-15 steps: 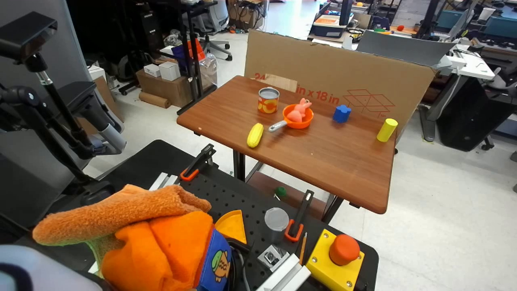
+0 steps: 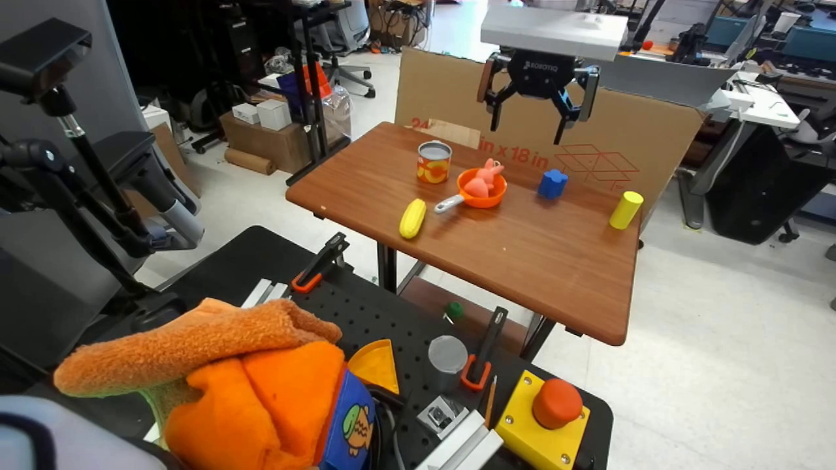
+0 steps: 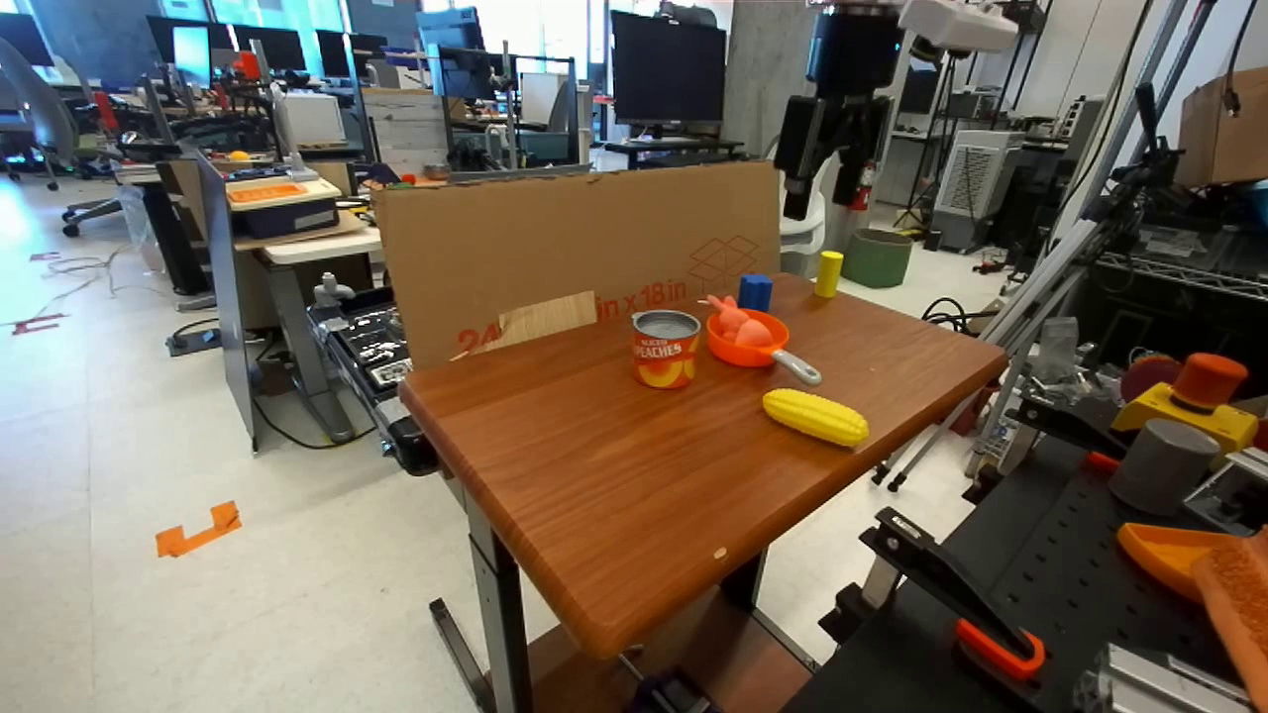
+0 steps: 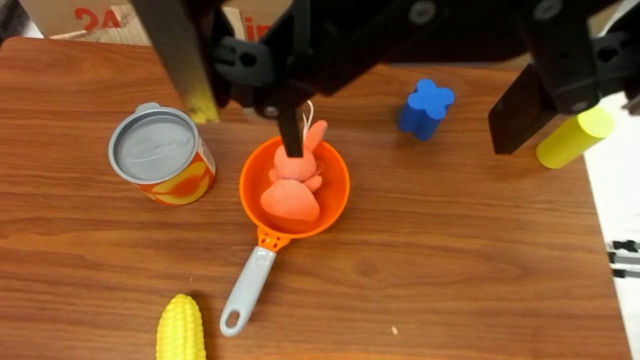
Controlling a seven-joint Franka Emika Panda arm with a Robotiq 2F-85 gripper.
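Note:
My gripper [image 2: 526, 134] hangs above the back of the wooden table, its fingers wide apart and nothing between them. On the table is an orange pan [image 2: 494, 201] with a grey handle, and a pink rabbit toy [image 4: 292, 201] lies inside it. One finger [image 4: 291, 133] partly overlaps the rabbit in the wrist view, though the gripper stays well above it. To the pan's left stands a peach can [image 4: 153, 147]. A blue flower-shaped block [image 4: 425, 110] and a yellow cylinder [image 4: 574, 138] stand to the right. Near the front edge lies a yellow corn cob [image 3: 815, 416].
A cardboard sheet [image 3: 571, 255] stands upright along the table's back edge. The front right of the tabletop [image 2: 561, 266] is bare. Closer to the camera, a black bench holds clamps, cloths and a red stop button [image 2: 557, 403].
A second ago no gripper showed in exterior view 1; now it has come down into view over the table's back. The objects on the table have not moved.

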